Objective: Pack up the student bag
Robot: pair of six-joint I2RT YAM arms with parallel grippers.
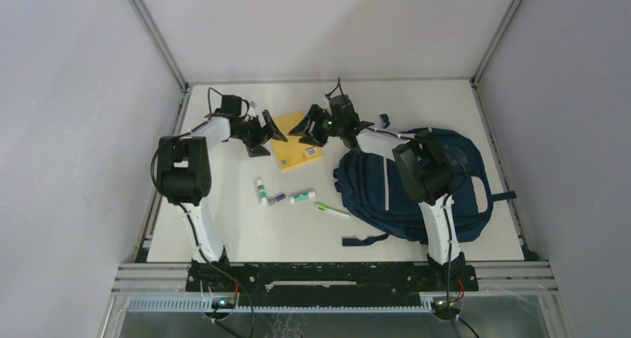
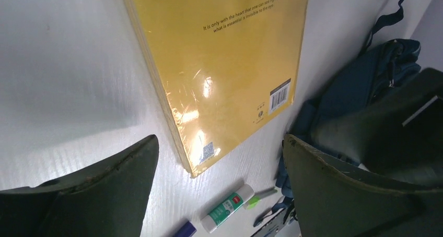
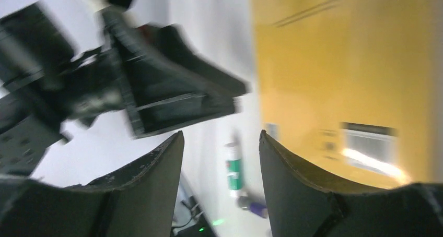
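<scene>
A yellow book [image 1: 292,155] lies flat on the white table, back cover up and slightly turned. My left gripper [image 1: 272,139] stands open at its left edge; in the left wrist view the book [image 2: 224,64] rests beyond the spread fingers [image 2: 112,187]. On the book's other side, my right gripper [image 1: 303,132] is open over its right part. In the right wrist view the book [image 3: 334,80] is blurred, and nothing is between the fingers. The dark blue bag [image 1: 372,193] lies at the right, partly hidden under my right arm.
Glue sticks [image 1: 262,192], a purple-capped item [image 1: 277,199] and a green marker [image 1: 332,210] lie in front of the book. A bag strap [image 1: 364,241] reaches onto the table. Free table shows at front left.
</scene>
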